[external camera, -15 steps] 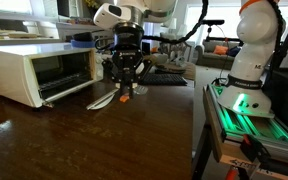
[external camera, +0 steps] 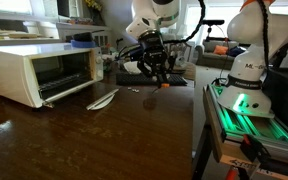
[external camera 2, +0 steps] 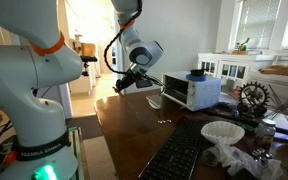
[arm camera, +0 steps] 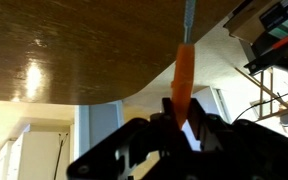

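Note:
My gripper (external camera: 159, 74) is above the right part of the brown table, tilted toward the right edge. Its fingers are shut on an orange handle (arm camera: 183, 78), from which a thin metal shaft runs up in the wrist view. A little of the orange-handled tool (external camera: 165, 86) shows below the fingers in exterior view 1. Which kind of tool it is cannot be made out. The gripper (external camera 2: 120, 87) is small and dark in exterior view 2, and the orange is hard to see there.
A white toaster oven (external camera: 44, 72) stands at the back left. Near it a white flat item (external camera: 104, 100) lies on the table (external camera: 104, 140). A black keyboard-like object (external camera 2: 172, 152) and a white bowl (external camera 2: 222, 131) occupy the other end. The table's middle is clear.
The gripper has moved right across the table, carrying the orange-handled tool, and its tilt has changed. The toaster oven and the white flat item have stayed put.

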